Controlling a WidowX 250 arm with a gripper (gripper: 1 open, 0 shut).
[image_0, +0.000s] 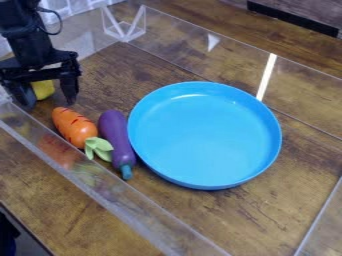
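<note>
My black gripper (40, 82) is open at the upper left, lowered over a yellow object (43, 91) near the clear side wall, which it partly hides. An orange toy carrot (74, 126) with a pale green top lies to the lower right of the gripper. Beside it lies a purple toy eggplant (116, 136). A large blue plate (205, 136) sits to the right of both.
Clear plastic walls (94, 190) border the wooden surface (174, 60). Bare wood shows behind the plate and to its right.
</note>
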